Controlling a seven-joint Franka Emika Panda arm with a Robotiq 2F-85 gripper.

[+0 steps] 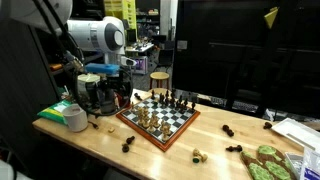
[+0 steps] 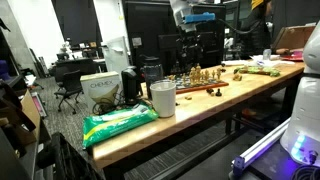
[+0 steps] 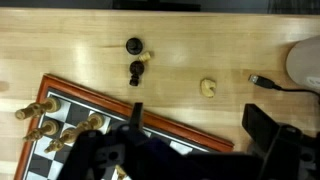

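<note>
My gripper is open above the table, its two dark fingers well apart. Bare wood and part of the chessboard's edge show between them. In exterior view 1 the gripper hangs over the board's left side. The chessboard (image 3: 118, 108), framed in reddish wood, fills the lower left of the wrist view. Tan chess pieces (image 3: 50, 128) stand there; dark ones (image 1: 180, 100) line the far side. Loose on the wood lie a tan piece (image 3: 208, 88), a black piece (image 3: 136, 72), a small tan piece (image 3: 146, 56) and a round black piece (image 3: 134, 46).
A white cup (image 1: 75, 118) stands at the table's left end beside a green bag (image 2: 120, 122). Near the cup runs a black cable (image 3: 268, 80). Further loose pieces (image 1: 198, 156) lie right of the board, with a green patterned item (image 1: 265, 162) beyond.
</note>
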